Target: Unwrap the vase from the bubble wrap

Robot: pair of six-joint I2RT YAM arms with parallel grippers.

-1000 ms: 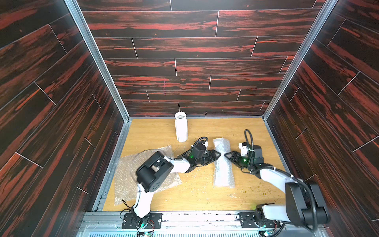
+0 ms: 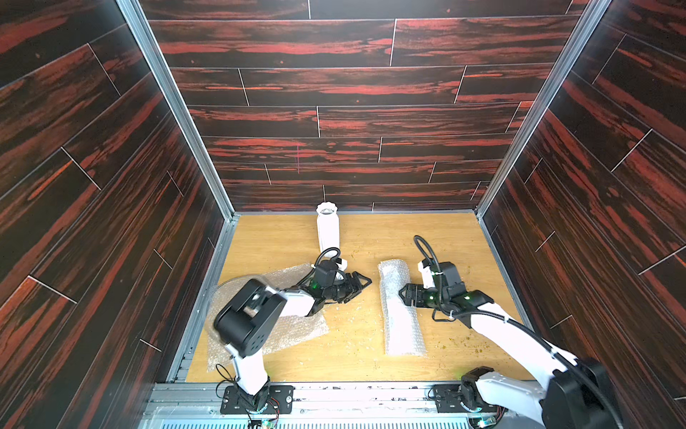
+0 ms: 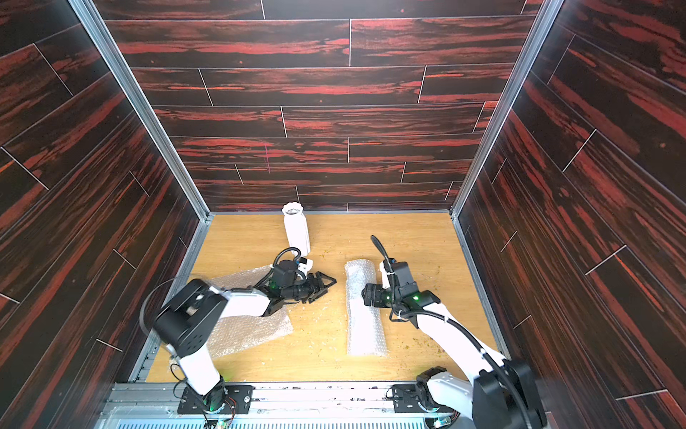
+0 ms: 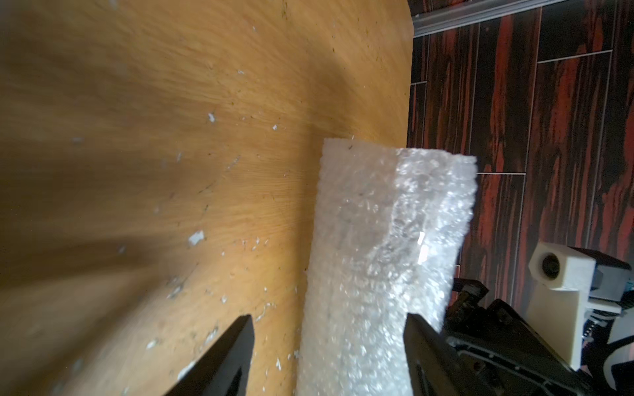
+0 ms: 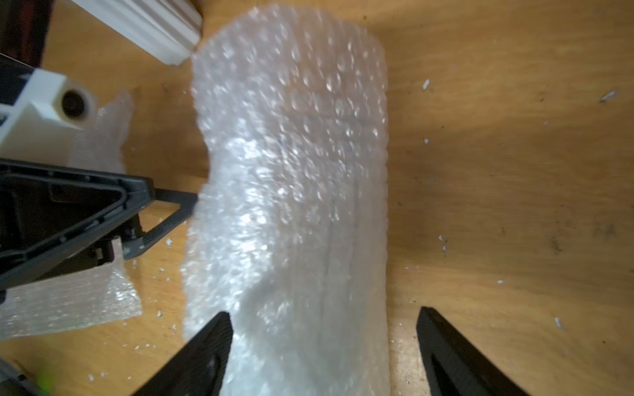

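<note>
A bubble-wrapped bundle (image 2: 398, 332) (image 3: 366, 332) (image 4: 376, 231) (image 5: 290, 165) lies lengthwise on the centre-right of the table. My right gripper (image 2: 407, 294) is open over it, fingertips on either side in the right wrist view. My left gripper (image 2: 363, 284) stands open just left of the bundle, nothing between its fingers. A white fluted vase (image 2: 328, 225) (image 3: 296, 225) stands at the back, clear of wrap. Whether the bundle holds another vase cannot be seen.
A flat sheet of bubble wrap (image 2: 235, 329) covers the left of the table, under my left arm. The back and right of the wooden table (image 2: 443, 236) are mostly clear. Dark walls enclose the table.
My left gripper has drawn back leftward from the bundle. My right gripper has moved over it. The bundle has shifted toward the front since a second ago.
</note>
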